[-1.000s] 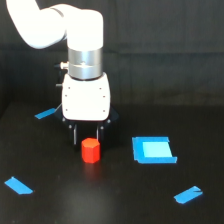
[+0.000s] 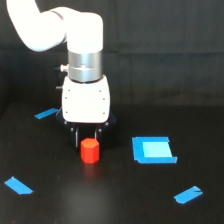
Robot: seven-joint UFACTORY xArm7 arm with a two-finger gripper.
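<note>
A small red block (image 2: 90, 151) rests on the dark tabletop, left of the middle of the camera view. Just above and seemingly behind it hangs my gripper (image 2: 88, 136), pointing down from the white arm. Its dark fingers stand apart, a little wider than the block, and are hard to make out against the black table. No grip on the block shows. How deep the fingertips reach beside or behind it I cannot tell.
Right of the block, blue tape frames a pale square (image 2: 157, 149) on the table. Single blue tape strips lie at the front left (image 2: 18, 186), front right (image 2: 188, 195) and back left (image 2: 46, 113). The table between is clear.
The arm and gripper have come down very slightly. The block appears to be in nearly the same place.
</note>
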